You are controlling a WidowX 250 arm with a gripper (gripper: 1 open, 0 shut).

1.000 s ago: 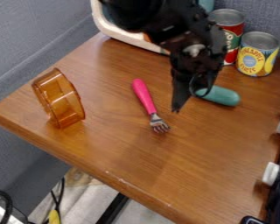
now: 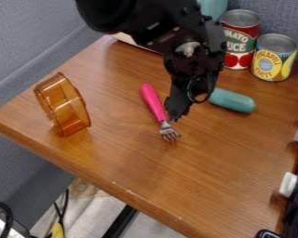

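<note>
My black gripper (image 2: 177,110) points down over the middle of the wooden table, its fingertips just beside a pink-handled fork (image 2: 152,102) with a metal-coloured head. Whether the fingers are open or shut is unclear. A teal cylindrical object (image 2: 233,100) lies to the right of the gripper, partly hidden behind it. An amber translucent ring (image 2: 62,104) stands on its side near the left edge.
Two cans, a tomato one (image 2: 238,37) and a yellow-labelled one (image 2: 274,58), stand at the back right. A dark appliance with white knobs (image 2: 294,186) lines the right edge. The table's front (image 2: 177,181) is clear.
The gripper has moved left, from over the teal object toward the pink-handled fork, and sits slightly differently. The objects on the table appear unmoved.
</note>
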